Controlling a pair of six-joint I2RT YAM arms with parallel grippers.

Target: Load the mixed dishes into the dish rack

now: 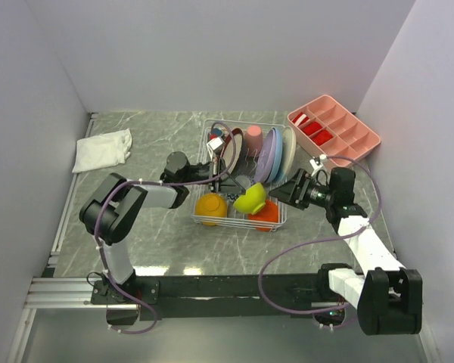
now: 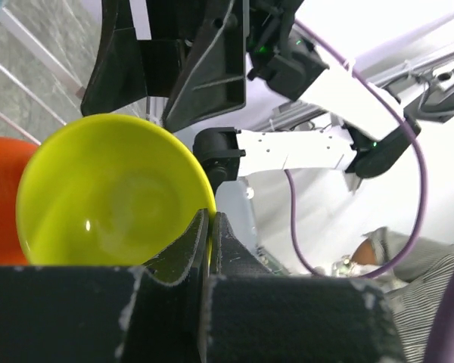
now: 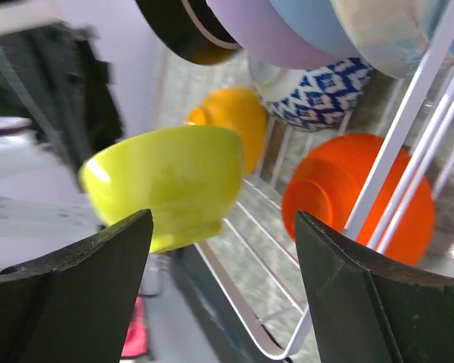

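A lime-green bowl is held tilted over the front of the wire dish rack, my left gripper shut on its rim. My right gripper stands open just right of the bowl; in the right wrist view the bowl is beyond its fingers. An orange bowl and a yellow bowl rest in the rack's front, with a blue-patterned bowl behind. Purple, blue and cream plates stand upright at the back beside a pink cup.
A pink compartment tray with red items sits back right. A folded white cloth lies at the left. The counter in front of the rack is clear.
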